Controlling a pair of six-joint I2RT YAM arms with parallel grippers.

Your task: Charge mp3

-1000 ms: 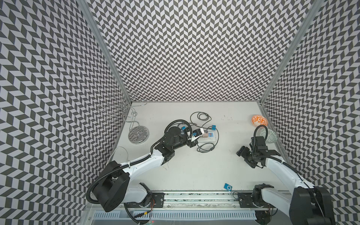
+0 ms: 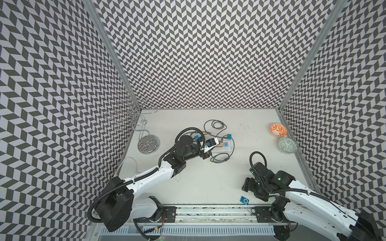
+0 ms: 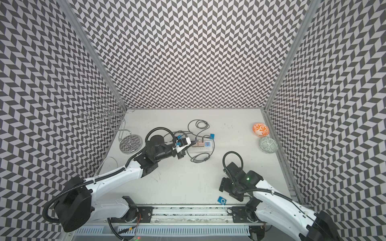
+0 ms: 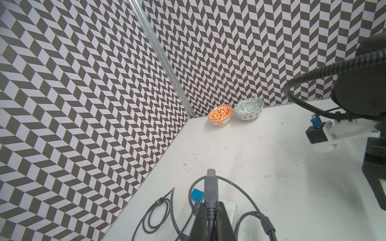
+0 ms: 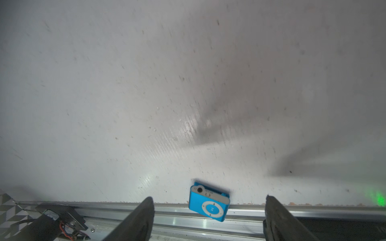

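The blue mp3 player [image 5: 209, 202] lies face up near the table's front edge, its white round control pad and headphone jack showing. My right gripper stands open above the table; in the right wrist view its fingers appear on either side of the player, not touching it. Over the power strip [image 2: 222, 146], my left gripper is shut on a grey cable's connector [image 4: 211, 188], whose small metal plug points away from the fingers. The cable [image 4: 257, 200] loops down to the table.
An orange bowl [image 2: 278, 129] and a green patterned bowl [image 2: 287, 145] stand at the right edge. A silver round stand [image 2: 148, 144] is at the left. Blue tags [image 2: 229, 137] and coiled cable lie by the strip. The front middle of the table is clear.
My right arm has swung toward the front and left, bringing its gripper close to the mp3 player. The left arm has barely moved, keeping the connector. The player lies where it was.
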